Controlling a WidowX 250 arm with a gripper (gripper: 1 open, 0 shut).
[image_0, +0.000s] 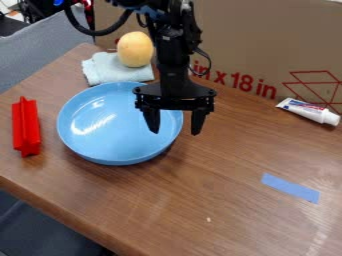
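My black gripper (175, 122) hangs over the right part of a blue plate (107, 130), its two fingers apart and pointing down, with nothing visible between them. The plate is empty. A red bar-shaped object (26, 126) lies to the left of the plate. Behind the plate, a yellow round object (135, 48) stands by a folded pale cloth (110, 68).
A toothpaste tube (307, 110) lies at the back right, in front of a cardboard box (267, 40). A strip of blue tape (290, 187) is on the wooden table (227, 210), whose front right is otherwise clear.
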